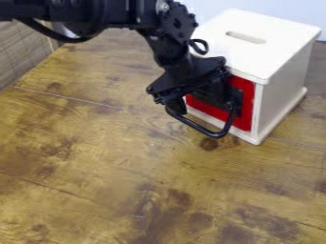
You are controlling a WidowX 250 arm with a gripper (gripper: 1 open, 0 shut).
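A white cabinet point(261, 43) with a slot on its top stands at the back right on the wooden table. Its red front panel point(254, 114) faces left, partly covered by my black gripper point(219, 105), which is up against it. The fingertips are hidden among the arm's dark parts and cables, so I cannot tell whether they are open or shut, or whether they touch a handle.
The wooden surface point(90, 172) is clear on the left and in the foreground. A light tiled edge point(19, 48) runs along the upper left.
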